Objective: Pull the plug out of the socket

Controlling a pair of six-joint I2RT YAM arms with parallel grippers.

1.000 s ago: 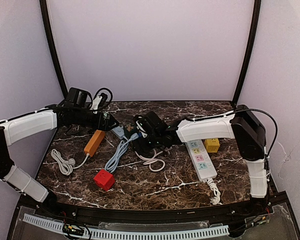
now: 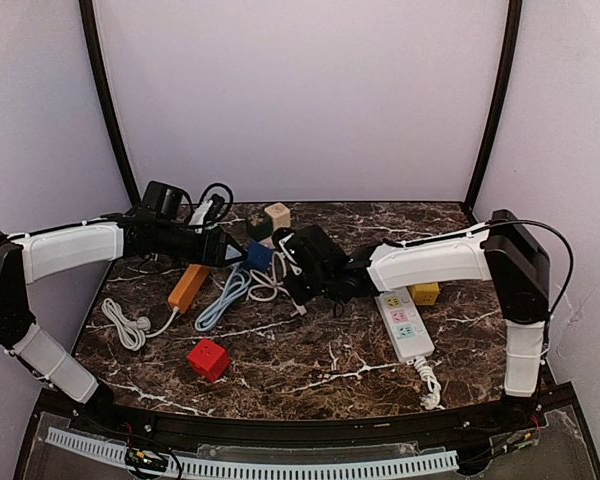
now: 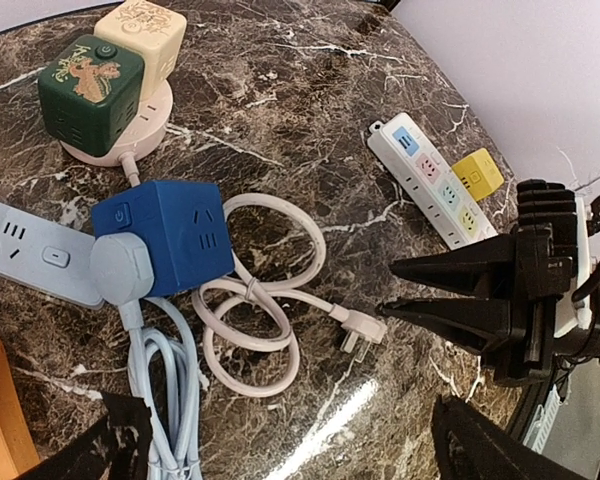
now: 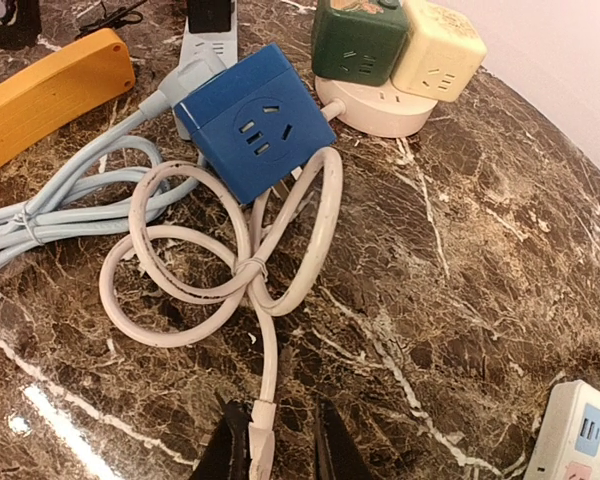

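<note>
A white plug (image 3: 360, 328) lies free on the table, its metal prongs bare, on a coiled white cable (image 3: 248, 385). Around it, in the right wrist view, my right gripper stands open; the plug is nearer its left finger. The blue cube socket (image 4: 255, 130) sits farther back, with a light blue plug (image 3: 120, 270) against one face. Its cord (image 3: 165, 400) hangs in a bundle in front. My left gripper (image 2: 227, 250) is open above the table, left of the blue cube, with nothing between its fingers.
Behind the blue cube, a green cube (image 3: 90, 95) and a cream cube (image 3: 145, 40) stand on a round white base. An orange strip (image 2: 188, 288), a red cube (image 2: 209, 360) and a white power strip (image 2: 405, 328) lie around. The front middle is clear.
The blue cube and coiled white cable have shifted back and to the left. My right gripper has drawn off to the right of the cube. The left arm has moved slightly toward the cube.
</note>
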